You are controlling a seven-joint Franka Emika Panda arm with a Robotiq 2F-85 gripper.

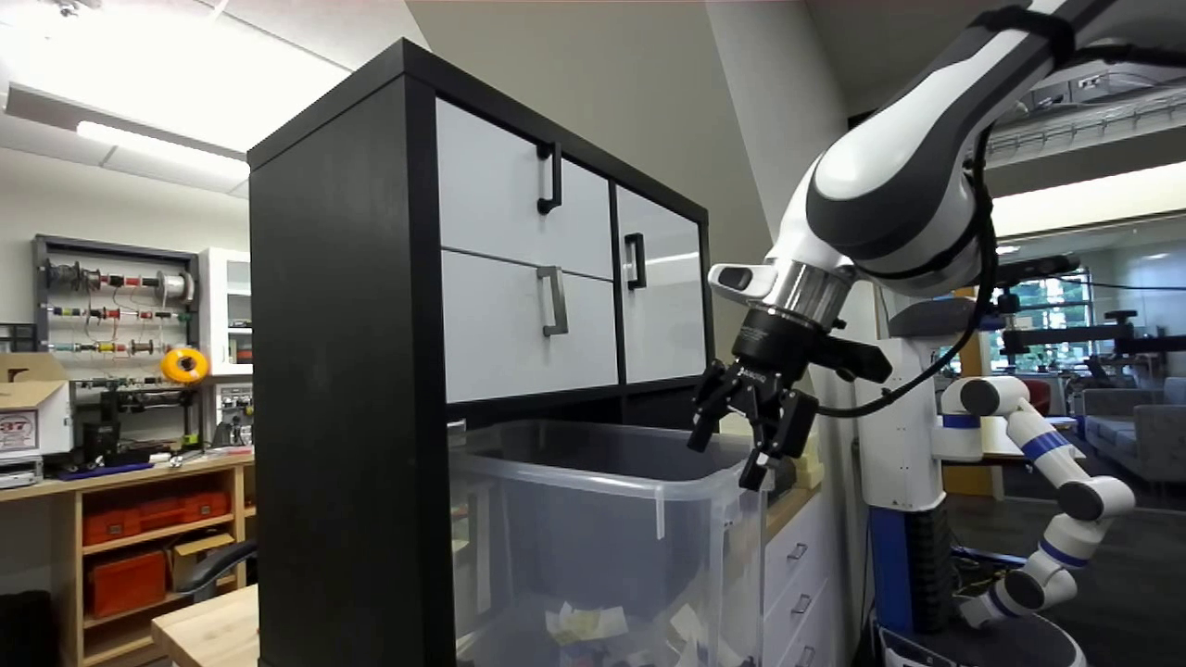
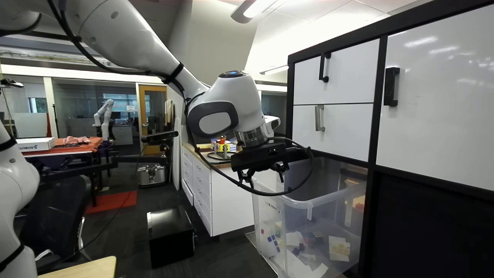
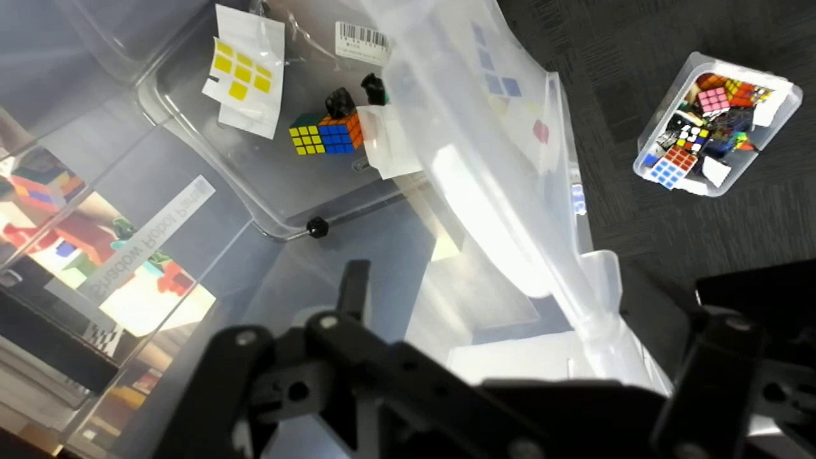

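The clear plastic bin stands in front of the dark lower part of the cabinet. My gripper is over the bin's outer side, fingers pointing down and spread apart. In the wrist view the pale bin rim runs diagonally into the gap between the open fingers, one finger on the bin's inner side and the other beyond the rim. Whether either finger touches the rim cannot be made out. Inside the bin lie a few puzzle cubes, paper with yellow squares and black bits.
A cabinet with white doors rises beside the bin. White drawers with a wooden top stand behind. On the dark floor, a small tub of cubes shows past the rim. A black box sits farther out.
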